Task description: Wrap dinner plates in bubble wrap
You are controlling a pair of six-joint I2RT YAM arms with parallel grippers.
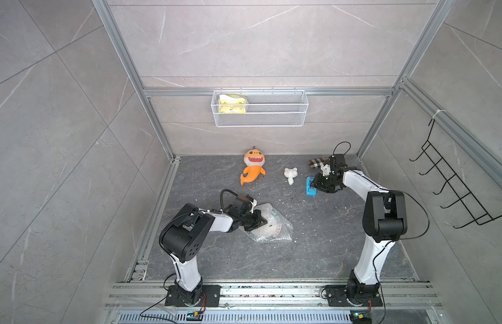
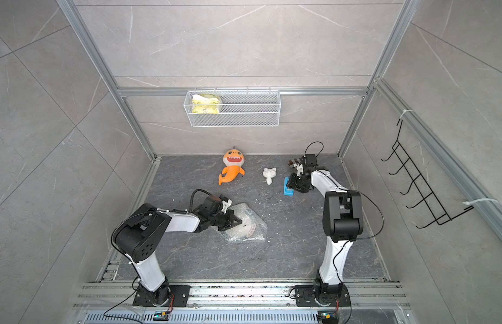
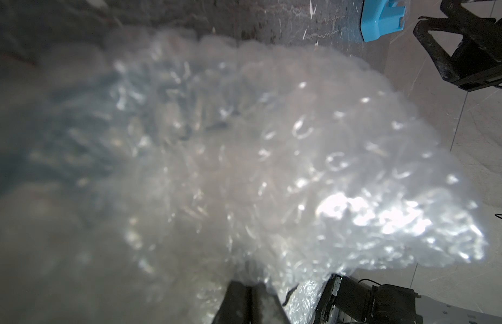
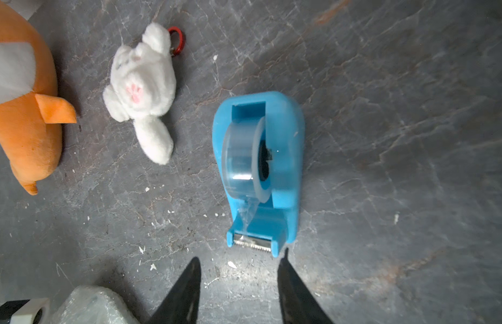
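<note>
A plate [image 1: 271, 226] lies under crinkled bubble wrap [image 3: 294, 162] at the lower middle of the table. My left gripper is shut, its fingertips down at the wrap; whether any film is between them is unclear. At the back right, my right gripper stands open just short of the blue tape dispenser [image 4: 283, 145], at its cutter end, with nothing between its fingers. A clear tape roll sits in the dispenser.
An orange shark plush [image 1: 252, 170] and a white plush [image 4: 140, 81] lie at the back middle. A checked item [image 1: 318, 161] is behind the right gripper. A wire basket [image 1: 272, 120] hangs on the back wall.
</note>
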